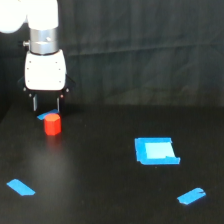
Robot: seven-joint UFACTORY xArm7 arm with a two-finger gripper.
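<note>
A small red block [53, 124] sits on the dark table at the left. The arm's white hand hangs above and behind it, and my gripper [46, 104] points downward with its two dark fingers apart. Nothing shows between the fingers. In this view, the fingertips appear higher than the block and a little to its left; how far they are from it in depth is hard to tell.
A white square with a blue border [140, 150] lies on the right half of the table. Blue strips mark the front left [20, 187] and front right [191, 196]; another blue piece [46, 115] shows behind the block. The middle is clear. A dark curtain [140, 50] hangs behind.
</note>
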